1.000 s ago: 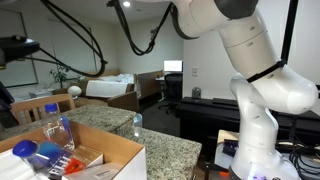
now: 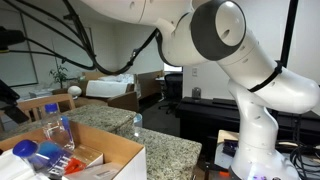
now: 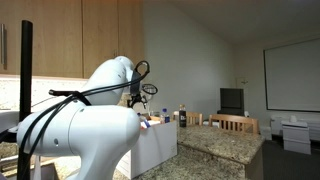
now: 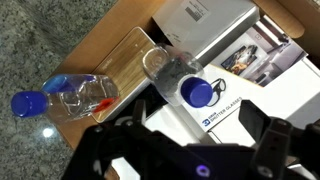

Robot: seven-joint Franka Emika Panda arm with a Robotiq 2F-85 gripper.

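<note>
My gripper stands open in the wrist view, its dark fingers spread on either side of a clear bottle with a blue cap (image 4: pixel 180 80). Nothing is seen clamped between them; how far the fingertips are from the bottle is hard to judge. Further left in that view lies another clear bottle with a blue cap (image 4: pixel 62 98). In exterior view 1, a blue-capped bottle (image 2: pixel 53 126) rises from an open cardboard box (image 2: pixel 122 150). The gripper is largely cut off at that view's left edge.
Printed cartons (image 4: pixel 238 62) lie around the bottle within the box. A separate clear bottle (image 2: pixel 138 124) stands on the granite counter (image 2: pixel 172 152), which has bare room to the box's right. Wooden chairs (image 3: pixel 235 123) stand behind the counter.
The arm has come lower, bringing more of its upper link and joint into exterior view 1 from above. The box, its contents and the bottle on the counter look unmoved.
</note>
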